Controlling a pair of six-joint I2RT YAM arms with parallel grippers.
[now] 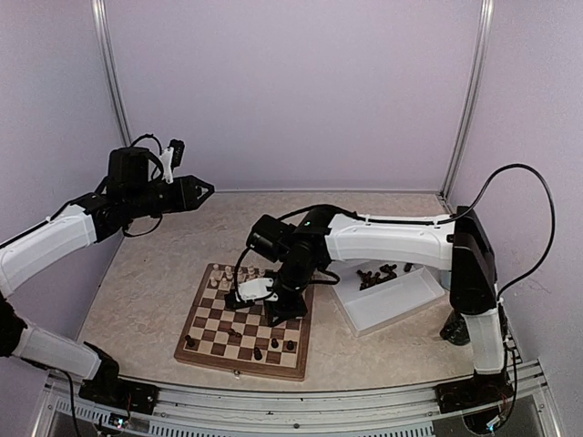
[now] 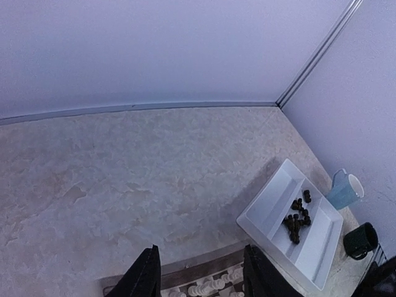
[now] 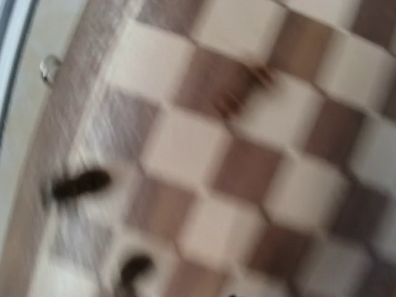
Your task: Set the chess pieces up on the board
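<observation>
The wooden chessboard (image 1: 211, 353) lies near the front of the table. A dark pawn (image 1: 234, 333) rests on its side across squares in the board's front half; a blurred lying pawn (image 3: 244, 91) shows in the right wrist view too. My right gripper (image 1: 287, 314) hangs over the board, behind and to the right of that pawn. Its fingertips are outside the right wrist view, so I cannot make out its opening. Far from the board, my left gripper holds its fingers apart with nothing between them.
Dark pieces stand along the board's front, including one piece (image 1: 258, 353) and a corner piece (image 1: 189, 340). White pieces (image 1: 215, 280) occupy the back. A white tray (image 1: 401, 314) at right holds several dark pieces. Beyond it stand a blue mug (image 2: 344, 190) and a dark mug (image 2: 361, 241).
</observation>
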